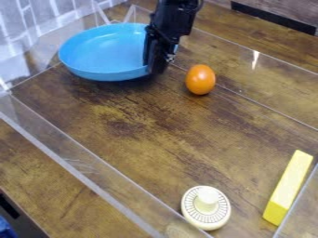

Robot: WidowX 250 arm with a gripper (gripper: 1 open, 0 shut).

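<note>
My black gripper (162,51) is at the top middle, down at the right rim of a blue round tray (102,51). Its fingers are dark and partly overlap the rim, so I cannot tell whether they grip it. An orange ball (200,80) stands just right of the tray, apart from it.
A white round knob-like piece (207,214) lies at the bottom middle and a yellow bar (287,188) at the lower right. Clear barriers edge the wooden surface. The middle is free.
</note>
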